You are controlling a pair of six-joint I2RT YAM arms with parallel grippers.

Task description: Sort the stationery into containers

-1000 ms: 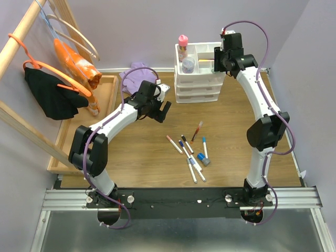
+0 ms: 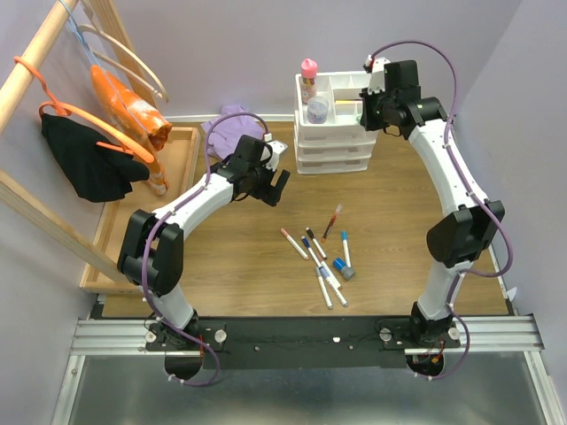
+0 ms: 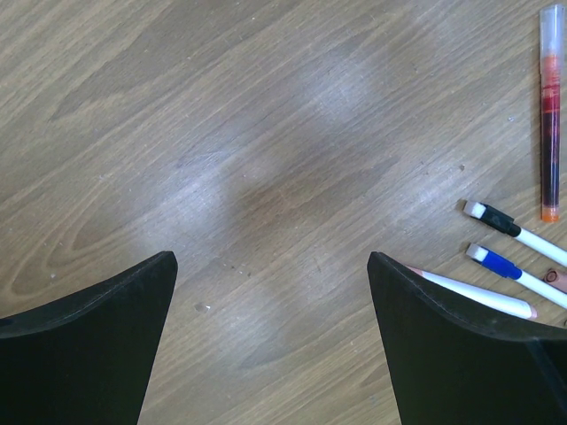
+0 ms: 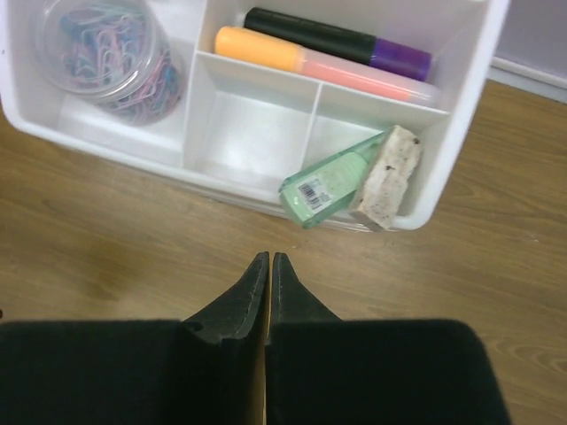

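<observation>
In the top view, my left gripper (image 2: 275, 181) hangs open over the left-centre table, and the left wrist view shows bare wood between its fingers. My right gripper is all but closed, a thin slit between its tips and nothing held there. It is at the front right of the white organizer (image 2: 333, 133). A green bottle-like item (image 4: 330, 184) and a whitish eraser-like block (image 4: 387, 177) lean in the front right compartment. Loose on the table are a red-and-dark pen (image 2: 331, 222), a red-capped marker (image 2: 294, 244), several white markers (image 2: 345, 249) and a blue-capped item (image 2: 344, 269).
In the organizer, a paper-clip jar (image 4: 106, 57) stands left, with orange (image 4: 328, 67) and black-purple (image 4: 337, 42) markers at the back; the front middle compartment is empty. A pink-capped bottle (image 2: 308, 81) stands at its back left. A wooden rack (image 2: 142, 235) fills the left side.
The right arm has swung to the right, and its gripper has turned and shifted slightly beside the organizer. The left arm and the loose items on the table have stayed put.
</observation>
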